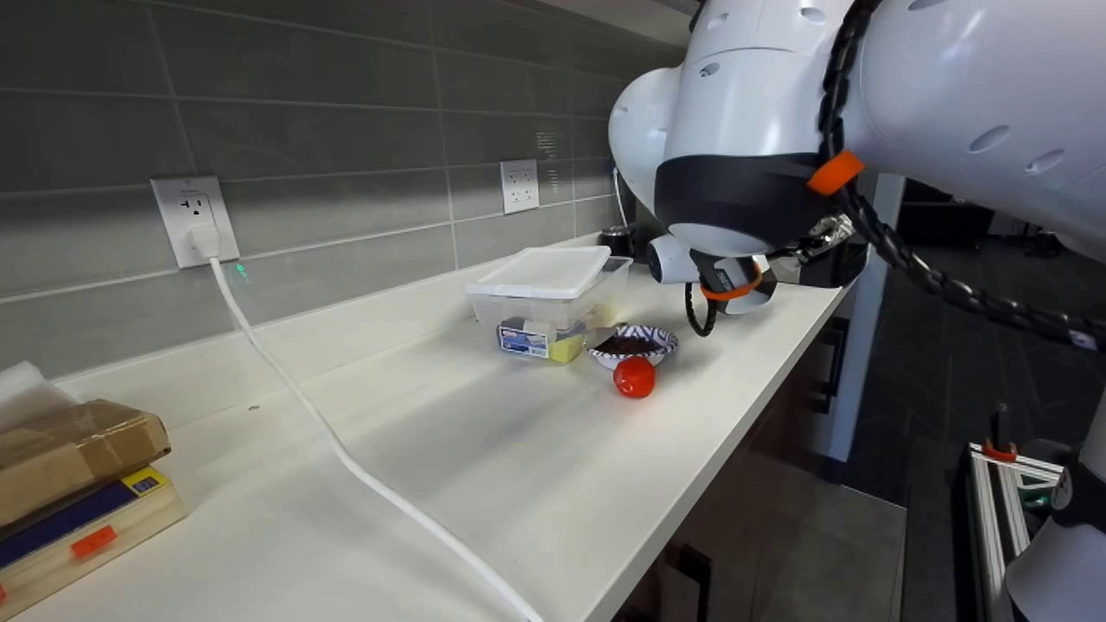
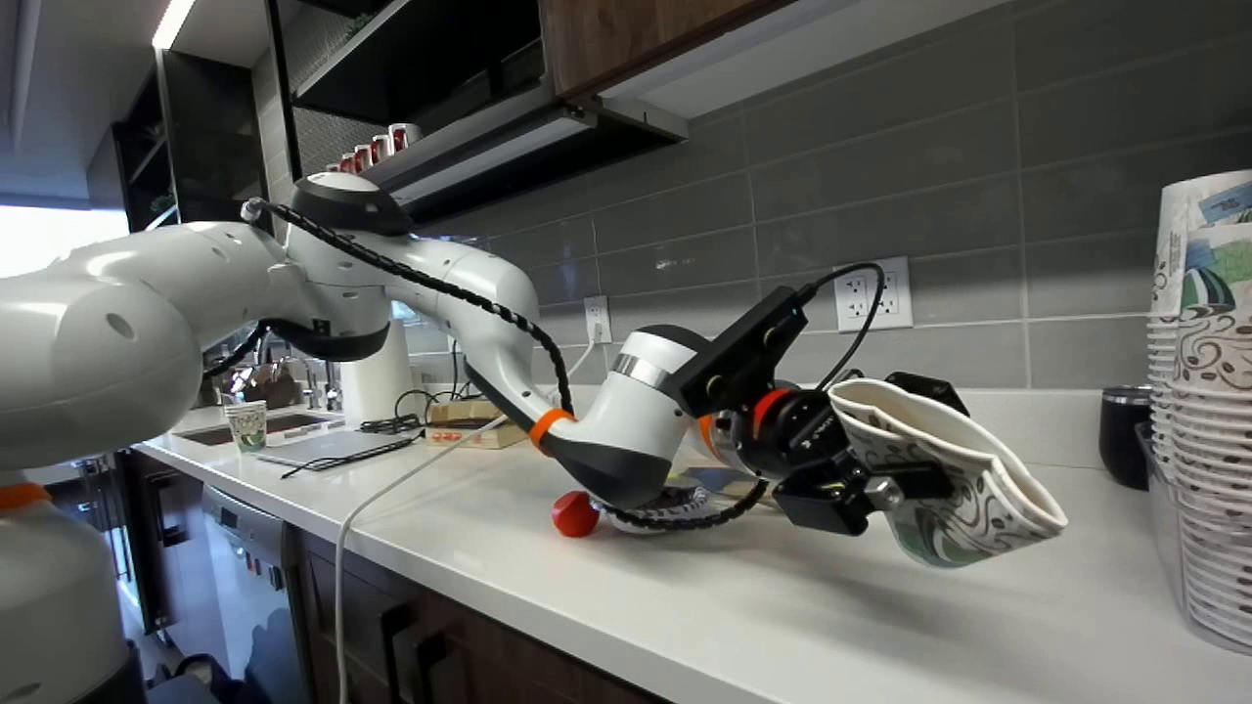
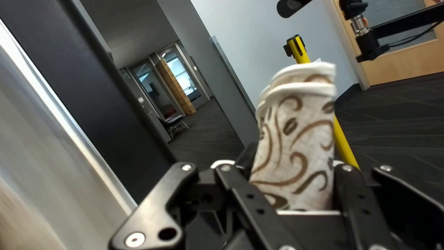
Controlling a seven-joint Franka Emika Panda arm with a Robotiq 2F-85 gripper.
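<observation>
In exterior view 2 my gripper (image 2: 927, 440) is shut on patterned paper cups (image 2: 980, 516), held tilted above the counter. Their sides are squeezed flat, and their rims point away from the wrist. From the wrist view, the cups (image 3: 293, 146) stand up between the two fingers, with more than one white rim showing, one inside another. Exterior view 1 shows only part of the gripper's black and silver mechanism behind the wrist; the held cups cannot be made out there.
A tall stack of similar cups (image 2: 1209, 469) stands at the right, near a black tumbler (image 2: 1123, 434). Under the arm sit a red round object (image 1: 634, 377), a patterned bowl (image 1: 664, 340) and a lidded clear bin (image 1: 544, 311). A white cable (image 1: 363, 472) crosses the counter, otherwise clear in front.
</observation>
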